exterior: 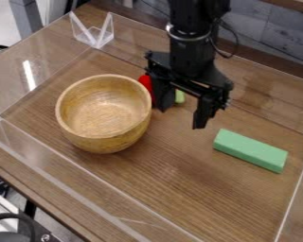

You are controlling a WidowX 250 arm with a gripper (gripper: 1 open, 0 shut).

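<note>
The black gripper (180,94) hangs over the middle of the wooden table, its fingers spread apart. A red object (145,81) is mostly hidden behind it, with a small light green object (180,97) partly showing. I cannot tell whether anything is between the fingers. A large tan bowl (94,118) stands just left of the gripper. A mint green bar (250,151) lies to the right.
A clear plastic object (95,28) stands at the back left. The front of the table (173,198) is clear. A dark cable runs at the lower left corner.
</note>
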